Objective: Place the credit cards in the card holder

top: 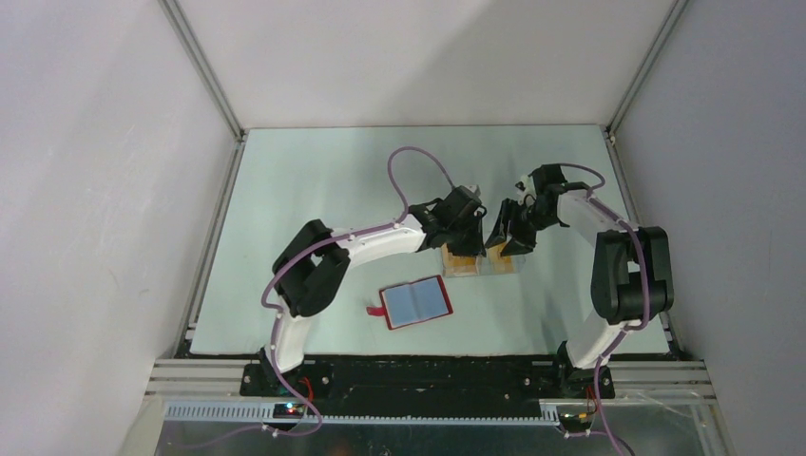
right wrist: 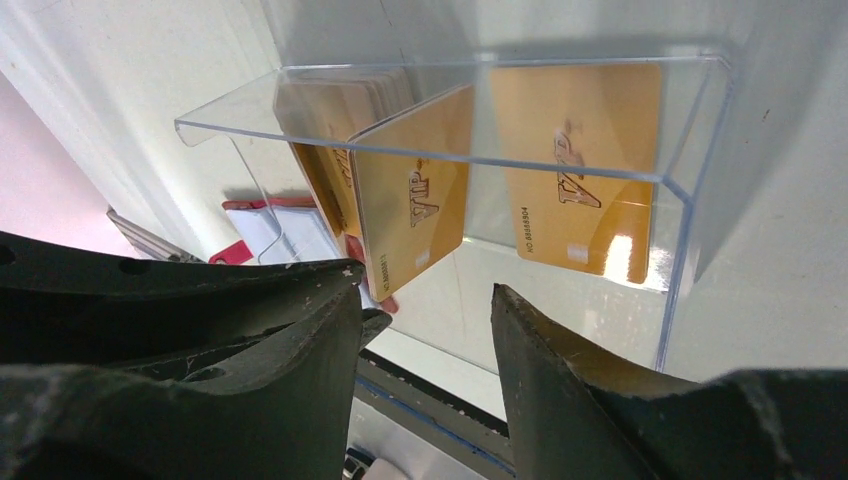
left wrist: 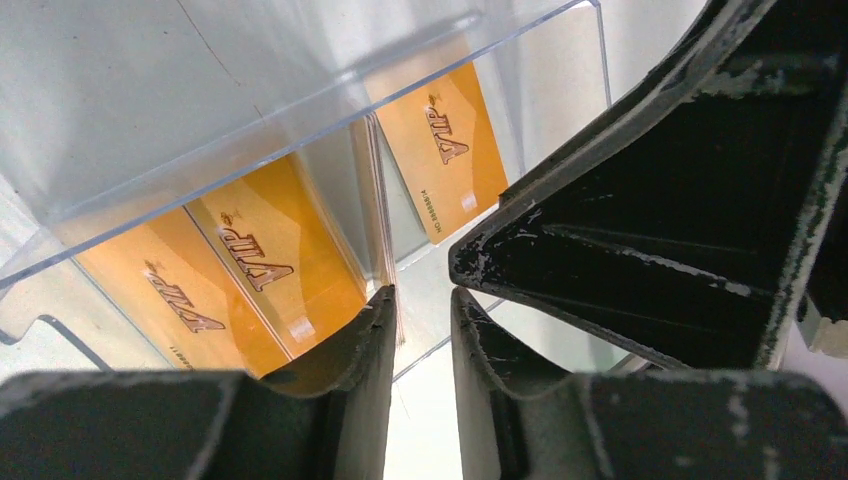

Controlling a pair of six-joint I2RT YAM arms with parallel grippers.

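In the right wrist view, a gold credit card [right wrist: 415, 190] leans upright in the clear box, its lower corner close beside one fingertip of my right gripper; that gripper is part open with nothing clamped. From the left wrist view, thin upright cards [left wrist: 377, 210] show edge-on, their near end by a fingertip of my left gripper, which is also part open. More gold cards [left wrist: 270, 250] lean at the left; another card [right wrist: 575, 170] lies flat in the right section. The blue card holder [top: 416, 302] with red edging lies spread open in front.
The clear box's rim [right wrist: 420, 152] runs close to both grippers. The two grippers stand nearly touching over it, the right one's black finger [left wrist: 640, 210] filling much of the left wrist view. White table [top: 314, 180] is clear at the back left.
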